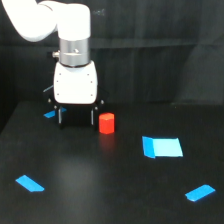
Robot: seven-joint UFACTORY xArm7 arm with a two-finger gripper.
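A small red block [106,123] rests on the black table, left of the middle in the camera view. My gripper [77,118] points down from the white arm at the upper left. Its dark fingers stand wide apart, and I see nothing between them. The right finger appears just left of the red block with a narrow gap in the picture; whether the two are level in depth I cannot tell.
On the right lies a light blue square [167,147] with a darker blue strip along its left side. Blue tape marks the table at front left [29,184] and front right [200,192]. The front middle is bare.
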